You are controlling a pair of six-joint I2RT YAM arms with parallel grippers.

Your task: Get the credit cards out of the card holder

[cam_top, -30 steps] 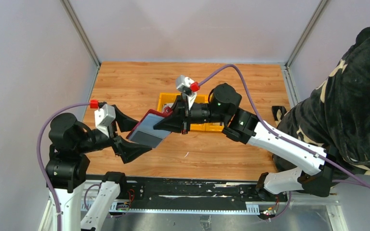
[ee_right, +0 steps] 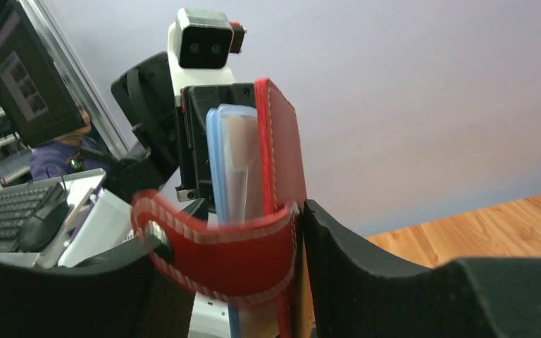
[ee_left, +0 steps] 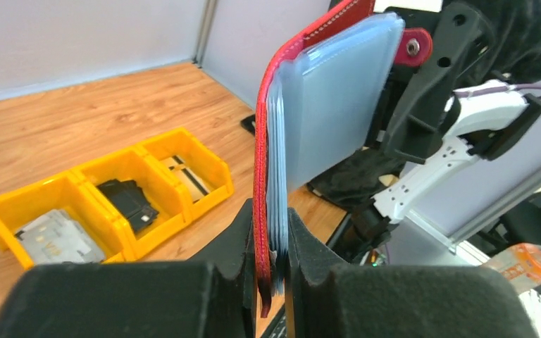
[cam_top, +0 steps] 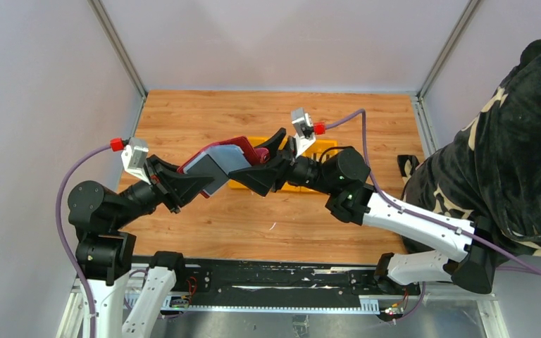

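Note:
The red card holder (ee_left: 260, 183), with clear-blue card sleeves (ee_left: 334, 98), hangs in the air between both grippers. My left gripper (cam_top: 194, 186) is shut on one end of it; in the left wrist view its fingertips pinch the red cover and sleeve edges. My right gripper (cam_top: 264, 158) is at the other end, beside the red strap (ee_right: 225, 257) with its snap, its fingers partly open in the top view. In the right wrist view the strap hides much of the space between the fingers.
Yellow bins (ee_left: 141, 239) holding cards and dark items stand on the wooden table (cam_top: 275, 232) beneath. A black patterned cloth (cam_top: 493, 162) fills the right side. The table's front is clear.
My left gripper has shut on the holder and risen slightly with it.

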